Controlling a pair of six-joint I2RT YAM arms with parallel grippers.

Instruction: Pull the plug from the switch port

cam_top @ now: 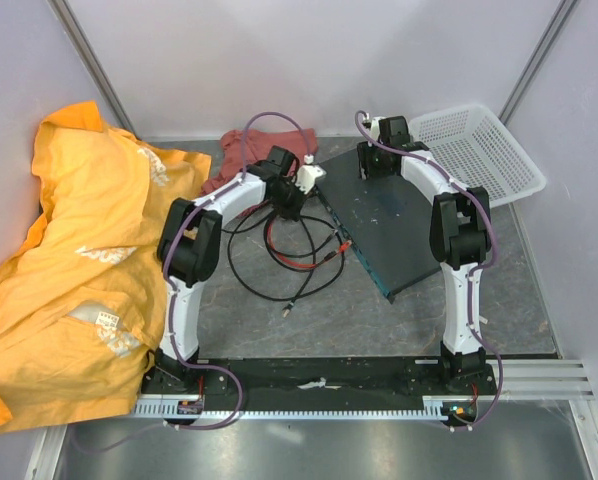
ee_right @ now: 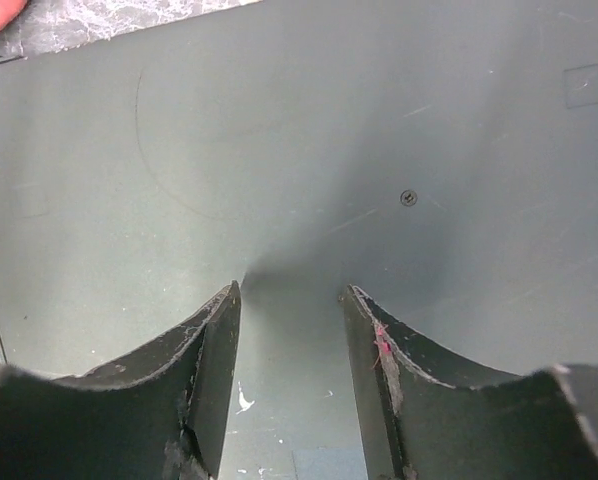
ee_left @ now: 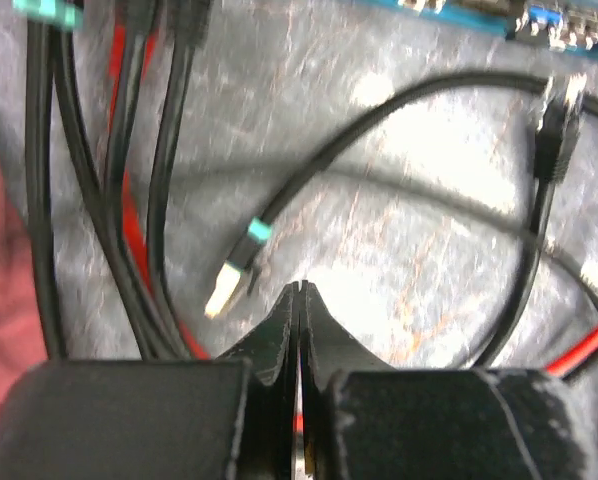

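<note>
The switch (cam_top: 399,220) is a flat dark box at the right of the top view, with a blue port edge (ee_left: 554,22) along the top right of the left wrist view. My left gripper is shut with nothing showing between its fingers, over the cables left of that edge. Ahead of its tips, a loose plug (ee_left: 225,286) on a black cable with a teal band lies on the table, apart from the ports. Another clear-tipped plug (ee_left: 559,118) lies below the edge. Over the switch's top, my right gripper is open, empty between its fingers.
Black and red cables (cam_top: 279,265) lie coiled left of the switch. A red cloth (cam_top: 259,150) lies behind them, and yellow cloth (cam_top: 89,250) covers the left side. A white basket (cam_top: 519,185) stands back right. The front middle of the table (cam_top: 279,335) is clear.
</note>
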